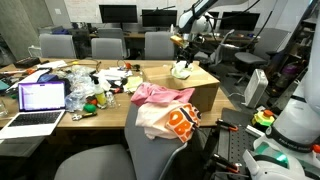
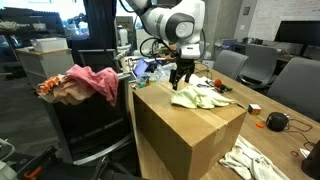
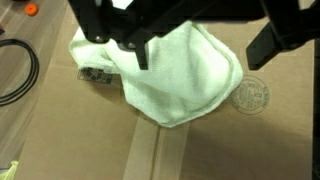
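A pale green-white cloth (image 2: 205, 97) lies rumpled on top of a cardboard box (image 2: 185, 135). My gripper is open above it, with the cloth (image 3: 180, 75) spread beneath and between its dark fingers in the wrist view. Nothing is held. One finger (image 3: 135, 45) is over the cloth's left part; the other sits beyond its right edge, over bare cardboard. From the side, the gripper (image 2: 181, 74) hangs a little above the cloth. In the first exterior view the cloth (image 1: 181, 70) shows small on the far box.
White cloth (image 2: 250, 160) lies crumpled on the table at the box's right side. A black cable (image 2: 285, 120) and an orange object (image 2: 258, 124) lie on the table behind. Pink cloth (image 2: 92, 82) and orange patterned cloth drape over a chair. A cluttered table with a laptop (image 1: 40, 97) stands at left.
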